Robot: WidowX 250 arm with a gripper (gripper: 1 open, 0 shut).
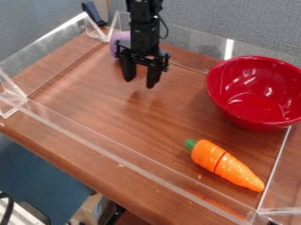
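The black gripper [141,72] hangs over the back middle of the wooden table, fingers pointing down and spread apart, with nothing visible between them. Behind it, partly hidden, is a purple object [119,40]. A red bowl [253,92] stands at the back right. An orange toy carrot [226,165] with a green top lies at the front right, well apart from the gripper.
Clear plastic walls [14,97] border the wooden tabletop [106,132]. The middle and left of the surface are clear. Beyond the front left edge are a blue floor and some small items.
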